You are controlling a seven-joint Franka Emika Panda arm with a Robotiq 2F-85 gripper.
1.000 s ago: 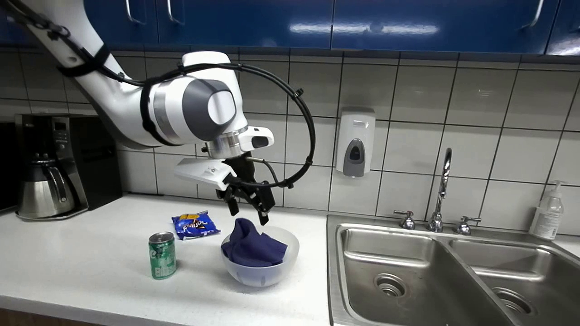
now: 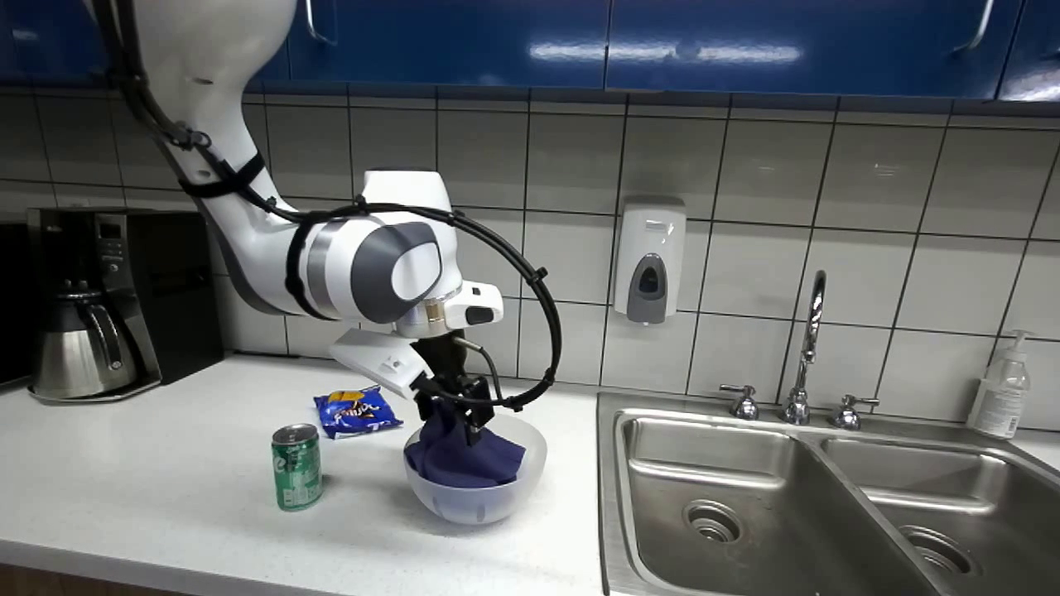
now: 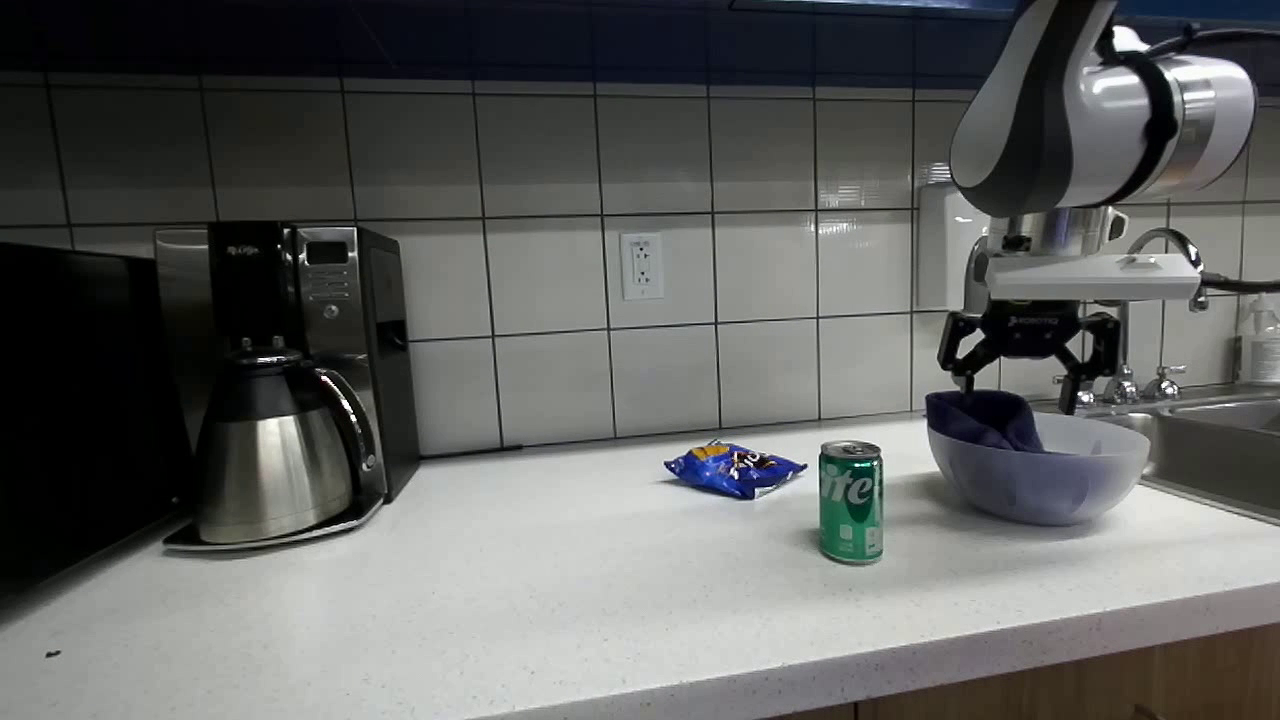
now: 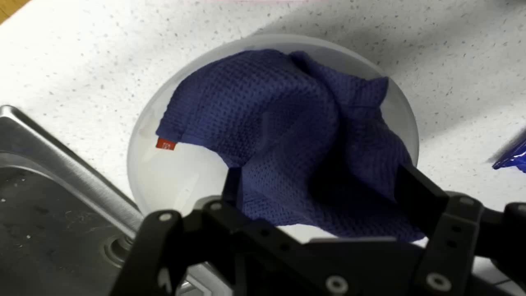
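A dark blue cloth (image 2: 474, 462) lies bunched inside a translucent white bowl (image 2: 474, 505), which stands on the counter just left of the sink. From above, the wrist view shows the cloth (image 4: 291, 128) covering most of the bowl (image 4: 182, 170), with a small red tag at one corner. My gripper (image 3: 1016, 400) points down over the bowl, its fingers wide apart. In the wrist view the open gripper has folds of the cloth between its two fingers; whether the fingertips touch it I cannot tell.
A green soda can (image 3: 851, 502) and a blue snack bag (image 3: 734, 468) sit on the counter left of the bowl. Farther left stands a coffee maker (image 3: 288, 384). The double sink (image 2: 611, 477) borders the bowl's right side. Between can and coffee maker the counter is clear.
My gripper has come down from above the bowl to the cloth's height, still open. Cloth, bowl, can and snack bag look unmoved.
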